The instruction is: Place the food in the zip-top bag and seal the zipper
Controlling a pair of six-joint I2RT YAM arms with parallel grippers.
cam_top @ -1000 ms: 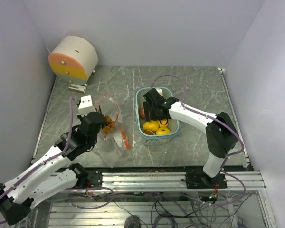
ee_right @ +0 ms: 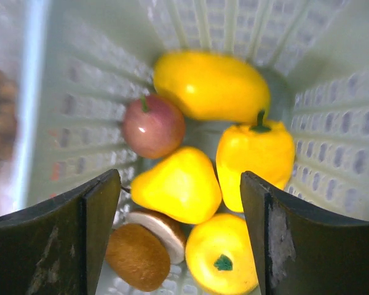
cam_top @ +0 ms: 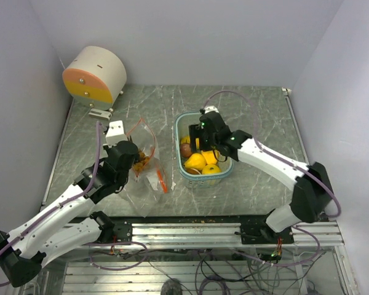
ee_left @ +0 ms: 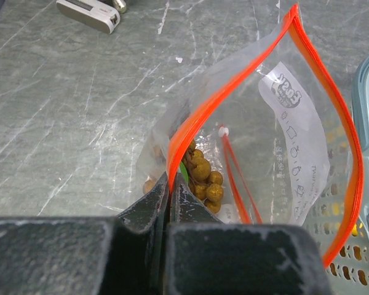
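The clear zip bag [ee_left: 252,123], orange along its mouth, gapes open with brown round food [ee_left: 206,178] inside. My left gripper is shut on the bag's orange rim. Over the basket, my right gripper stands open, with nothing gripped between its fingers. Below it in the right wrist view lie a yellow pear [ee_right: 181,184], a yellow pepper [ee_right: 255,160], a purple round fruit [ee_right: 154,126], a large yellow fruit [ee_right: 212,86], a round yellow one [ee_right: 221,255] and brown pieces [ee_right: 138,255]. The view is blurred.
The pale green basket [cam_top: 179,126] stands right beside the bag, its slatted walls surrounding the right gripper's workspace. A rounded cream box [cam_top: 101,70] sits at the back left. The counter [cam_top: 264,123] is clear at the right and back right.
My right gripper has risen. It stays open and empty. The left gripper and bag have hardly shifted.
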